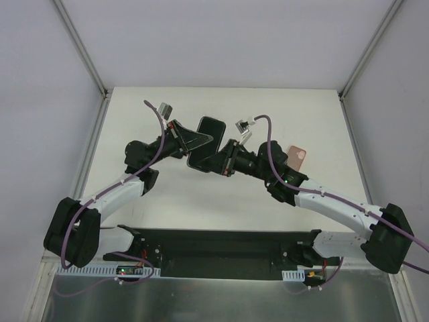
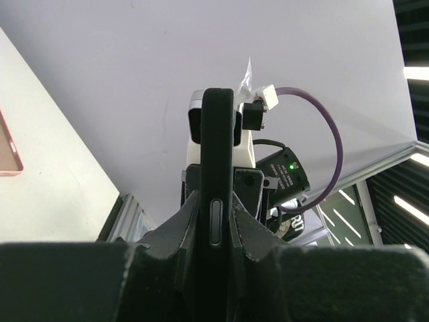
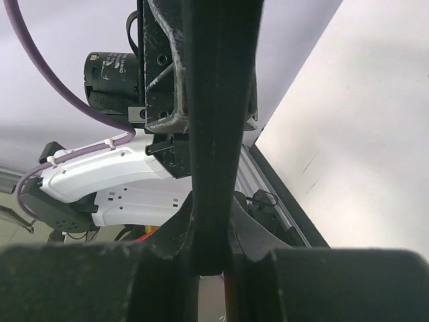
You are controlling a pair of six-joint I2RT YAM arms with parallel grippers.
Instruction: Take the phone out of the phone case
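Note:
A black phone in its case (image 1: 209,131) is held between both grippers over the table's middle, seen edge-on in both wrist views (image 2: 216,147) (image 3: 218,134). My left gripper (image 1: 200,139) holds it from the left, its fingers on either side of the phone. My right gripper (image 1: 211,163) is shut on its lower part from the right. Where phone and case meet cannot be made out.
A pink case-like item (image 1: 296,157) lies on the white table (image 1: 174,107) to the right, partly behind the right arm. The back of the table is clear; grey walls border both sides.

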